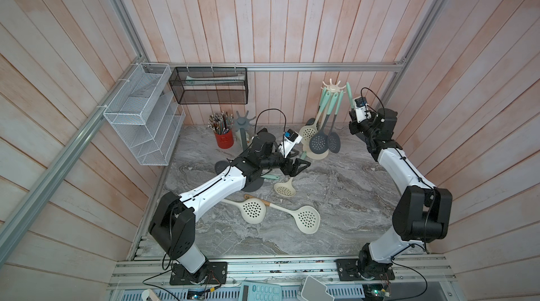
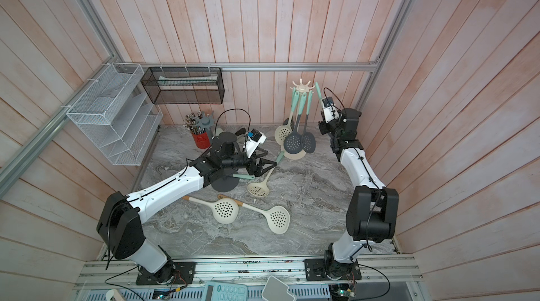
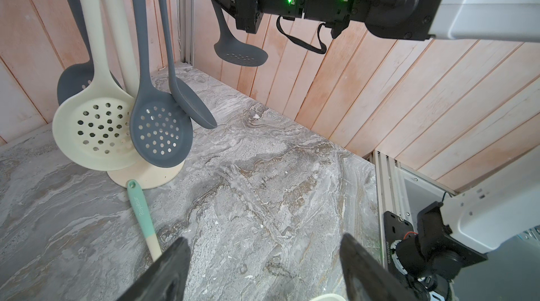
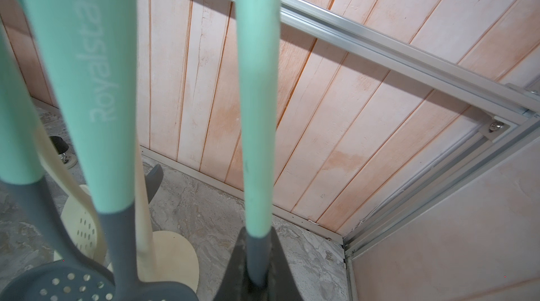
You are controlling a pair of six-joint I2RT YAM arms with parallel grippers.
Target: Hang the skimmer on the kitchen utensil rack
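Observation:
A dark grey skimmer with small holes (image 3: 240, 51) hangs upright from my right gripper, whose fingers are shut on the grey stem just below its mint handle (image 4: 258, 132). The handle (image 1: 349, 94) rises beside the cream utensil rack (image 1: 333, 86), to the right of its hooks and seemingly apart from them. Several utensils, including a grey perforated one (image 3: 161, 127), hang on that rack. My left gripper is open and empty, over the counter to the left of the rack. The skimmer's hanging hole is not in view in the right wrist view.
On the counter lie a cream skimmer (image 1: 285, 189), two perforated turners (image 1: 307, 220) and darker utensils near the left arm. A red cutlery pot (image 1: 224, 140) stands at the back left. A metal rail (image 1: 315, 67) crosses the back wall. The right-hand counter is clear.

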